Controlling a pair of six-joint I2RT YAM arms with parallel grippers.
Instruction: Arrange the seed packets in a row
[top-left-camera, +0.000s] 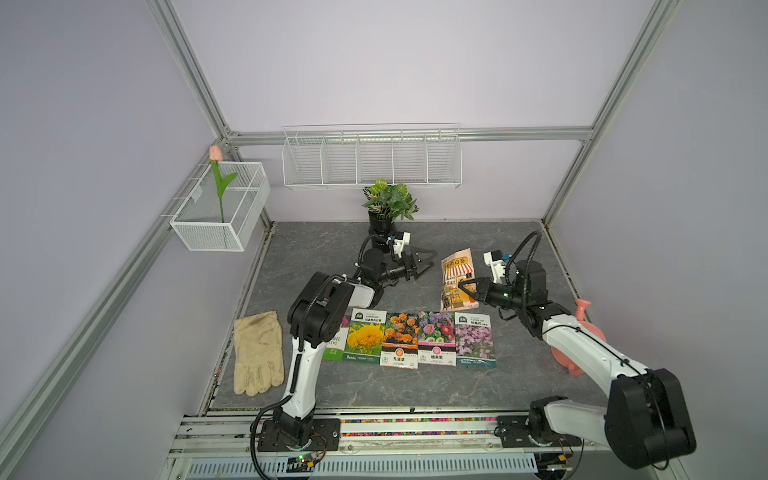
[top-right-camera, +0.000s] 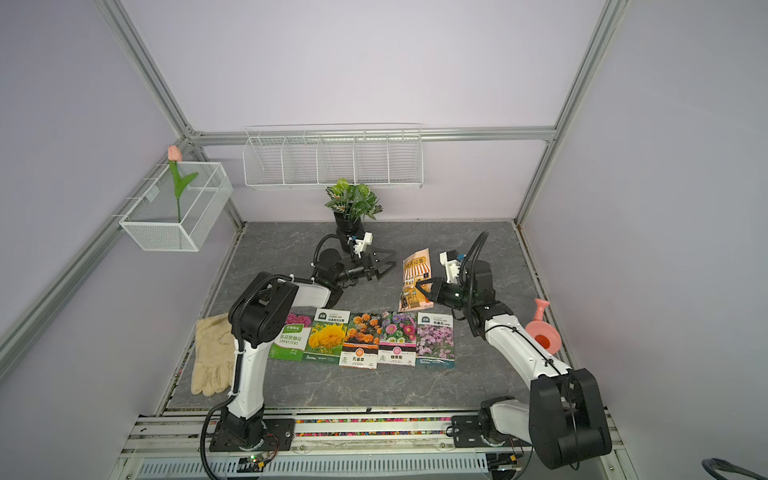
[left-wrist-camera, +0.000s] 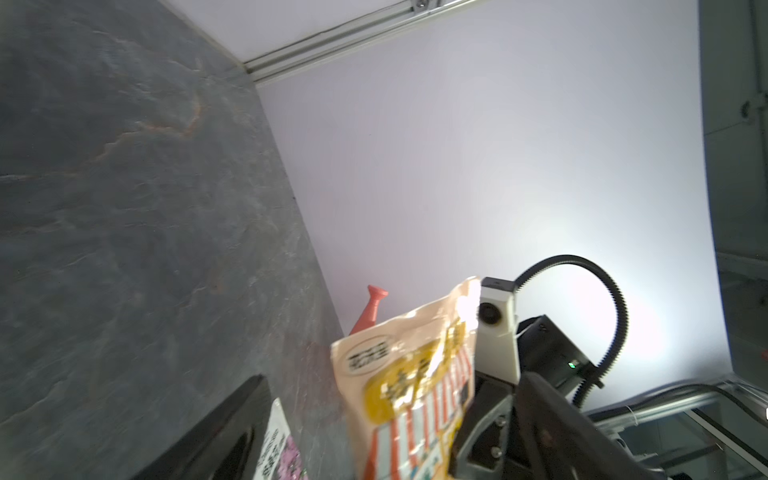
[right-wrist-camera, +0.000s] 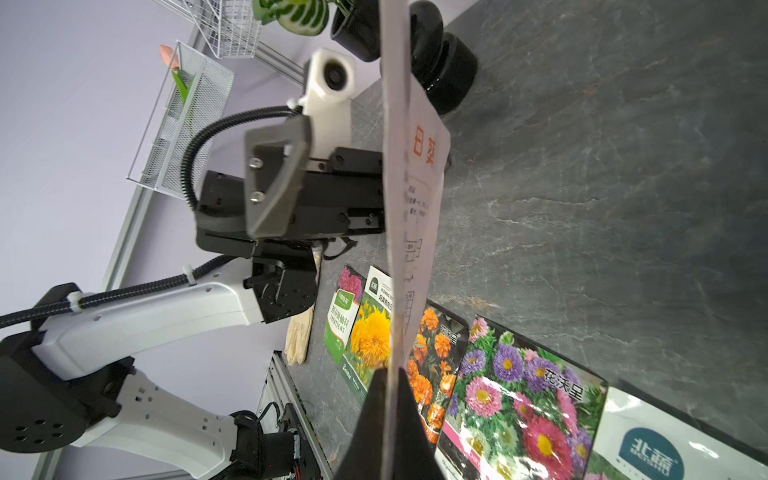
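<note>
An orange packet (top-left-camera: 456, 272) (top-right-camera: 415, 272) (right-wrist-camera: 417, 184) hangs raised in my right gripper (top-left-camera: 469, 285) (top-right-camera: 424, 285), which is shut on its edge. My left gripper (top-left-camera: 424, 261) (top-right-camera: 385, 261) stands open and empty to its left. Five flower seed packets lie side by side along the front: green (top-right-camera: 289, 337), yellow (top-left-camera: 365, 336), orange marigold (top-left-camera: 400, 340), pink-purple (top-left-camera: 437, 337) and lilac (top-left-camera: 474, 340).
A glove (top-left-camera: 257, 352) lies at the left, a pink watering can (top-right-camera: 544, 332) at the right. A potted plant (top-left-camera: 390, 200) stands at the back. Bare table shows around the packets.
</note>
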